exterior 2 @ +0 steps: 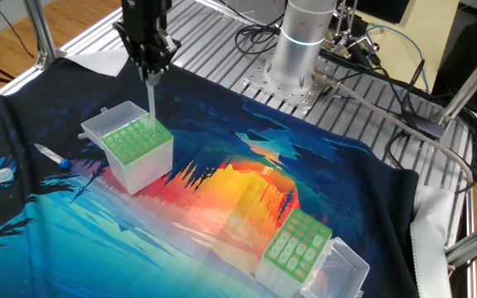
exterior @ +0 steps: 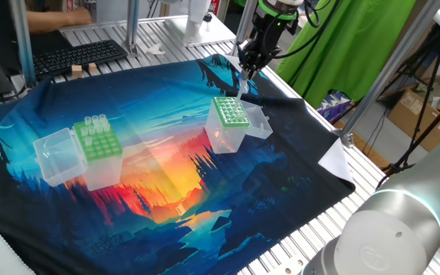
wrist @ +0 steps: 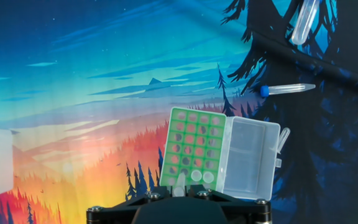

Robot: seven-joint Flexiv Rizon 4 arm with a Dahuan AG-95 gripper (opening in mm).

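Note:
A clear, slender tube (exterior 2: 151,103) hangs upright from my gripper (exterior 2: 150,73), which is shut on its upper end. Below it is a white box with a green grid top (exterior: 231,111), its clear lid (exterior: 259,121) swung open. The tube's lower end is at the edge of that grid; whether it sits in a hole I cannot tell. In the wrist view, the held tube (wrist: 179,185) shows over the grid's near row, beside two pale round tops (wrist: 202,176). A second green-topped box (exterior: 98,145) holds several clear tubes standing in its grid.
A blue-capped pen-like tube (wrist: 288,89) and another clear tube (wrist: 304,22) lie on the dark cloth beyond the open lid. The second box's open lid (exterior 2: 336,270) takes up room beside it. Between the boxes the printed cloth (exterior: 163,160) is bare.

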